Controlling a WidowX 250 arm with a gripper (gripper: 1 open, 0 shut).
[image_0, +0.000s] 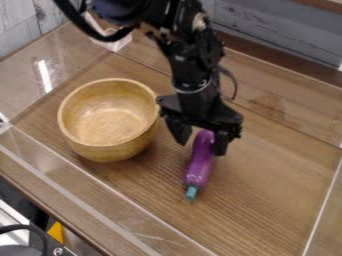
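Note:
A purple object with a teal tip (201, 165) lies on the wooden table, right of a tan bowl (104, 115). My black gripper (201, 134) is open just above the upper end of the purple object, its fingers on either side near that end. Whether they touch it I cannot tell.
The bare table (274, 200) is clear to the right and in front. A raised wooden edge runs along the back, and a pale item sits at the upper left. A dark cable shows at the lower left corner.

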